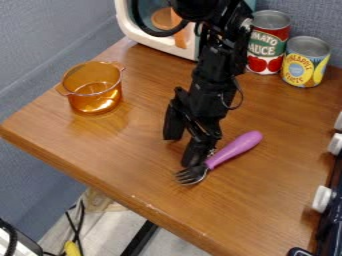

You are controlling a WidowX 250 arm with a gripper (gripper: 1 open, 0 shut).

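My black gripper [189, 138] is low over the middle of the wooden table, just behind a fork with a purple handle [233, 149]. Its lower finger is at or just above the fork's metal part near the neck; whether they touch, and how far apart the fingers stand, I cannot tell clearly. The fork's tines point toward the front left.
An orange glass pot [91, 92] sits at the left. Two cans, tomato [267, 45] and yellow [306, 62], stand at the back right, beside a white appliance [154, 35]. A black object with white knobs [325, 212] borders the right edge.
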